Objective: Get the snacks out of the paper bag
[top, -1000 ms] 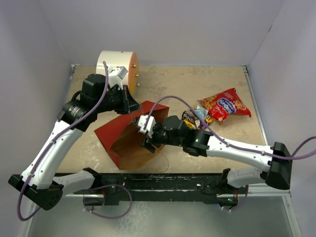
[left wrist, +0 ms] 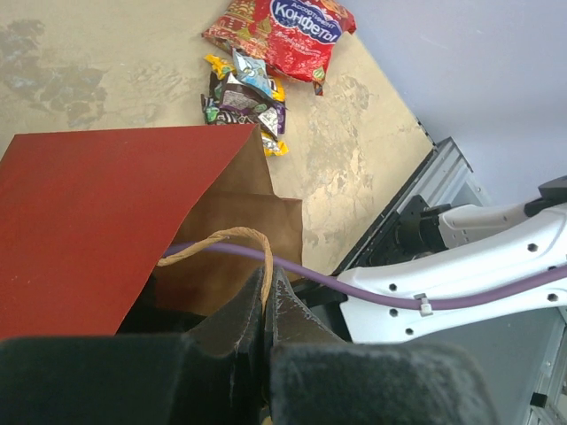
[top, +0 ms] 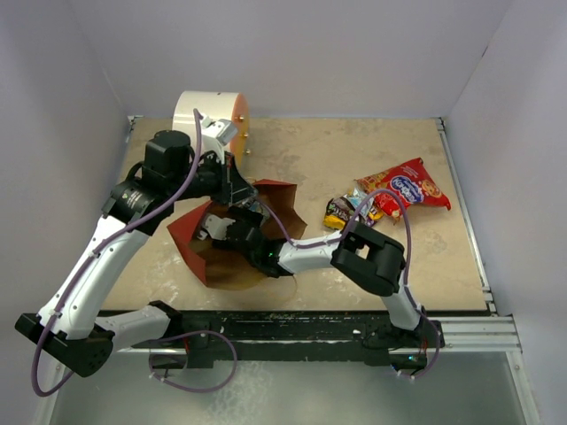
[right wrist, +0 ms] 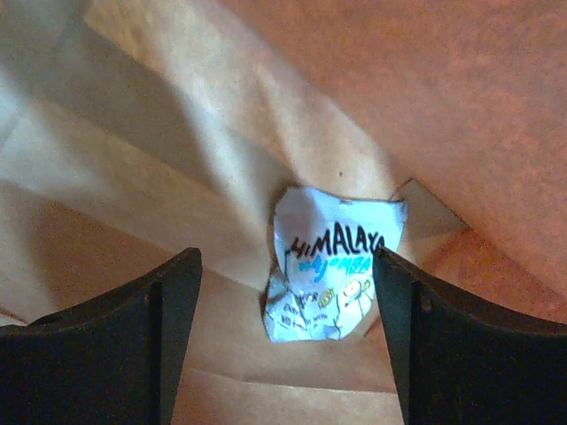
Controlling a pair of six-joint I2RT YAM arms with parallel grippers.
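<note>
The paper bag (top: 190,248) lies open in the middle, red outside and brown inside. My left gripper is shut at its rim, the bag's twisted handle (left wrist: 221,233) running between its fingertips. My right gripper is inside the bag, open, with a small white-blue Himalaya packet (right wrist: 328,257) lying between and just beyond its fingers on the bag's bottom.
A red candy bag (top: 407,188) and a pile of smaller snack packets (top: 341,210) lie on the right of the table. A cream cylindrical object (top: 204,104) stands at the back left. The far middle is clear.
My right arm has moved left and deeper into the bag, its elbow drawing in. My left gripper has shifted slightly, and the bag's opening has changed shape.
</note>
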